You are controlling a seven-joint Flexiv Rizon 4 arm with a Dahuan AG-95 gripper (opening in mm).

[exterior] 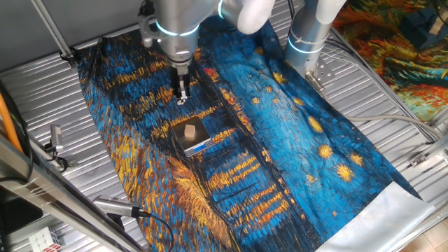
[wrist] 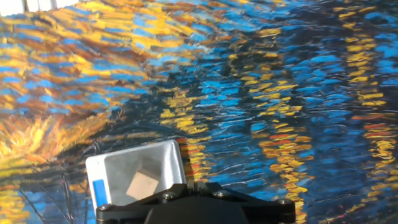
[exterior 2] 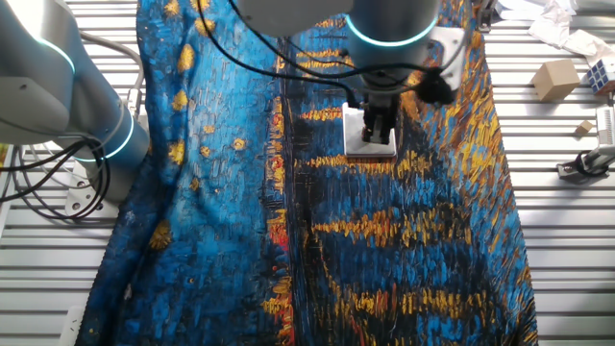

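Note:
A small wooden block (exterior: 190, 131) rests on the dark top of a flat, scale-like device (exterior: 201, 144) lying on the patterned cloth. My gripper (exterior: 183, 100) points down above the cloth, behind the device and apart from the block. Its fingers look close together, with nothing visible between them. In the wrist view, the block (wrist: 142, 185) and the silver-rimmed device (wrist: 132, 149) are left of the gripper, whose black linkage covers part of the device. From the second exterior view, the gripper (exterior 2: 378, 140) overlaps the device (exterior 2: 355, 128) and the block cannot be made out.
Blue and yellow painted cloth (exterior: 231, 178) covers most of the slatted table, with open room around the device. The base of my own arm (exterior: 308, 45) stands at the back. Along one side lie a larger wooden cube (exterior 2: 555, 81), a puzzle cube (exterior 2: 602, 75) and a clamp-mounted camera (exterior 2: 591, 159).

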